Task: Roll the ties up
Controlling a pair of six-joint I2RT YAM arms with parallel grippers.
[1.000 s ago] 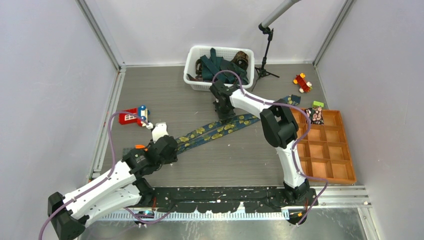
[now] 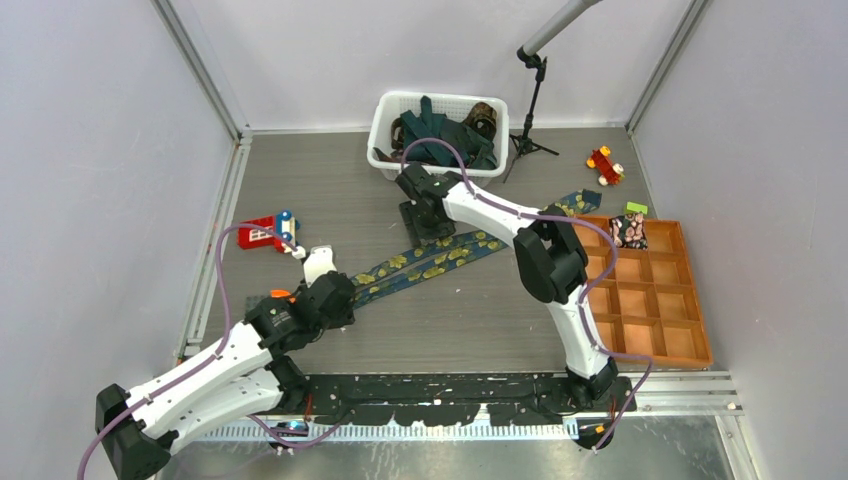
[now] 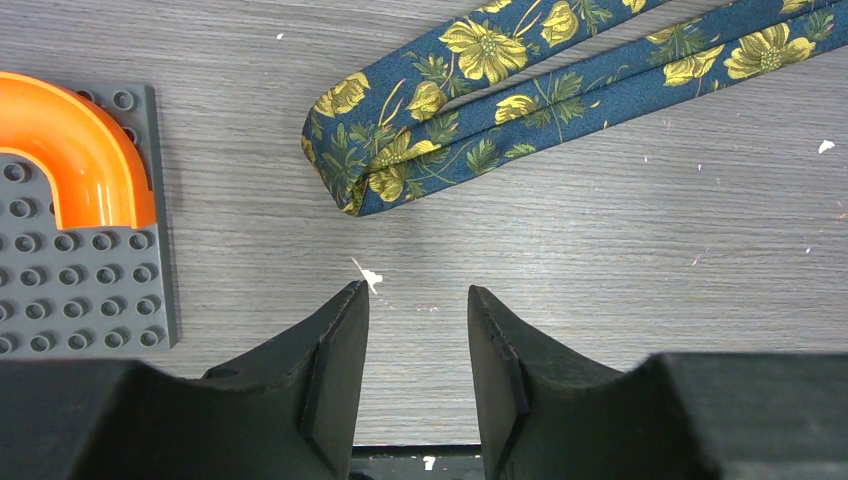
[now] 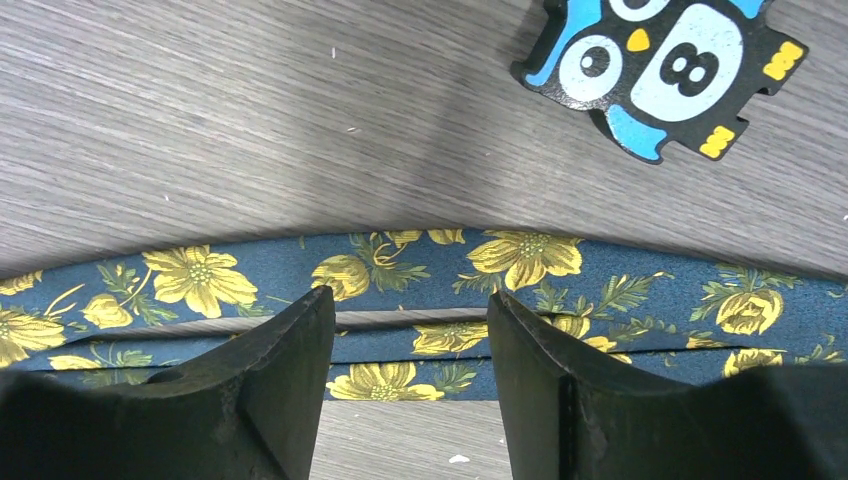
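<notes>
A navy tie with yellow flowers [image 2: 432, 268] is stretched diagonally over the table, doubled into two strips. Its folded end [image 3: 375, 165] shows in the left wrist view, ahead of my left gripper, which is part open and empty. My right gripper stands open above the middle of the tie, whose two strips [image 4: 410, 270] run across behind its fingers; nothing is gripped there. Another rolled tie, dark with a floral print [image 2: 629, 232], sits in a corner compartment of the orange divided tray [image 2: 640, 300]. More ties [image 2: 440, 135] lie heaped in the white basket [image 2: 385, 125].
A grey studded plate with an orange curved piece [image 3: 90, 160] is left of the tie's fold. A red toy block [image 2: 256, 232] lies at the left. A penguin-like toy [image 4: 660, 70] shows in the right wrist view. A red wheeled toy [image 2: 605, 166] is at the back right.
My right arm has shifted a little to the left over the tie, and its gripper has opened. My left arm and the tie look unmoved.
</notes>
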